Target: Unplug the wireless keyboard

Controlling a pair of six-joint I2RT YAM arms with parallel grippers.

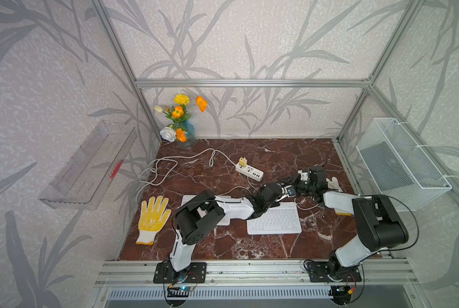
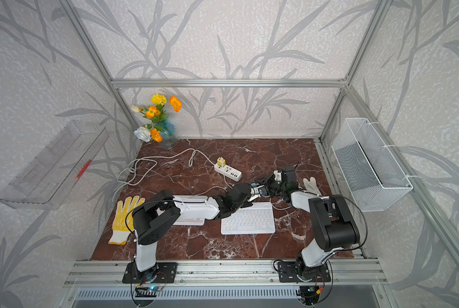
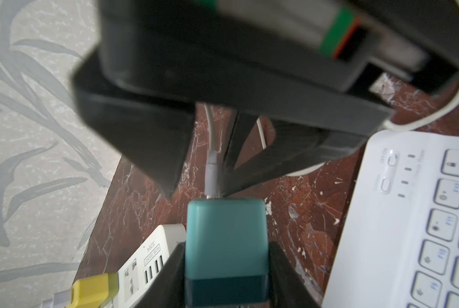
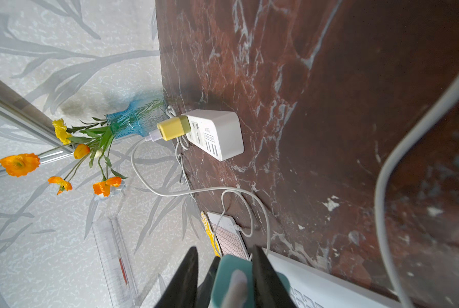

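A teal block (image 3: 226, 236) with a pale cable plug (image 3: 212, 172) at its top end is in my left gripper (image 1: 286, 191), which is shut on it just above the white keyboard (image 1: 273, 220). My right gripper (image 2: 270, 184) meets it from the right; in the left wrist view its dark fingers surround the plug. In the right wrist view they lie either side of the block's cable end, and whether they are closed on it I cannot tell.
A power strip (image 1: 248, 170) with a yellow adapter (image 1: 242, 162) lies behind the grippers. A second keyboard is under the left arm. Gloves (image 1: 154, 218) and a flower vase (image 1: 185, 138) stand aside. Loose cables cross the table.
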